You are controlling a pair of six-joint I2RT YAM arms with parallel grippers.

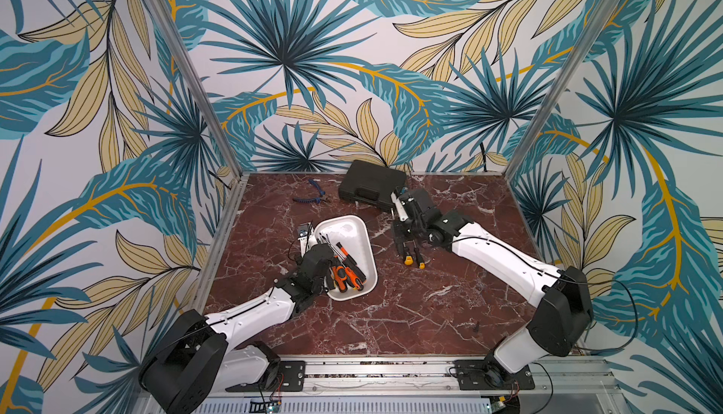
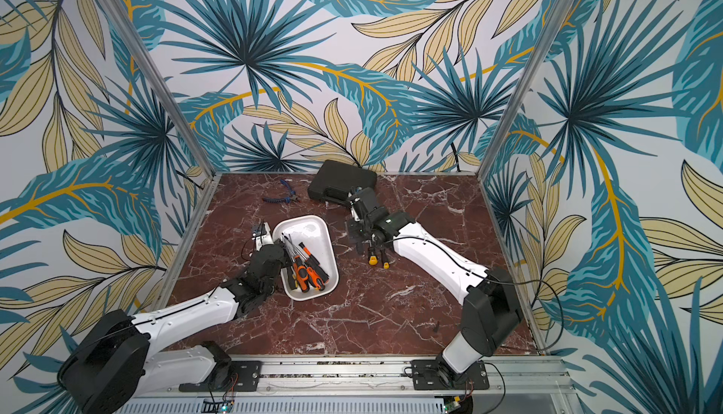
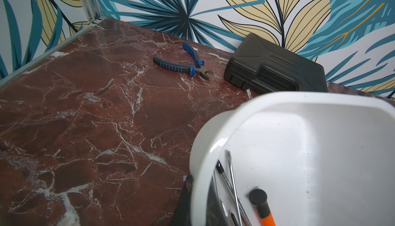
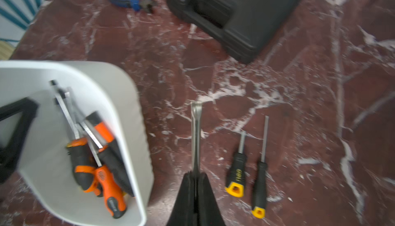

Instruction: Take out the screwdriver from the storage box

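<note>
A screwdriver [image 4: 196, 129] with a bare metal shaft is pinched by my right gripper; its handle is hidden below the fingers. That gripper is over the table, right of the white storage box [image 3: 224, 143]. Inside the box lie several orange-and-black screwdrivers [image 4: 110, 191] along its left and front. My left gripper straddles the box's left rim, one finger outside and one inside, closed on the wall.
Two black screwdrivers with yellow ends, one short [image 4: 236, 172] and one longer [image 4: 260, 184], lie on the table right of the box. A black case [image 3: 275, 65] and blue pliers [image 3: 181, 63] are at the back. The right front is clear.
</note>
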